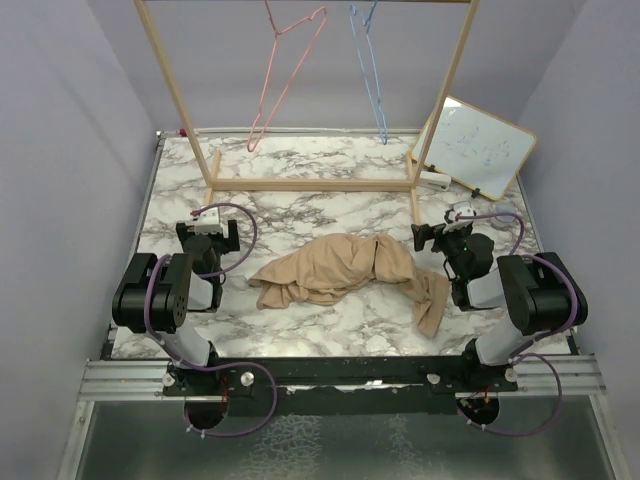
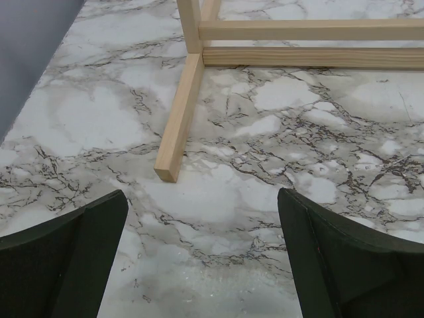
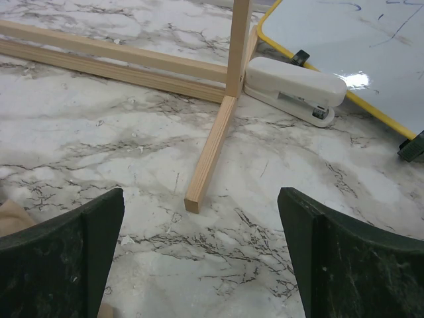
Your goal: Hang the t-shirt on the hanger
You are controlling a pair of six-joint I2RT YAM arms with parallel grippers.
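Observation:
A tan t shirt (image 1: 340,268) lies crumpled flat on the marble table between my arms, an edge of it showing at the left of the right wrist view. A pink hanger (image 1: 272,80) and a blue hanger (image 1: 372,80) hang high on the wooden rack (image 1: 310,185). My left gripper (image 1: 207,230) stands open at the table's left, empty, apart from the shirt. My right gripper (image 1: 440,232) is open and empty too, just right of the shirt.
A whiteboard (image 1: 475,145) lies at the back right, with a white stapler (image 3: 291,83) beside the rack's foot. The wooden rack stands on the table (image 1: 280,215) behind the shirt.

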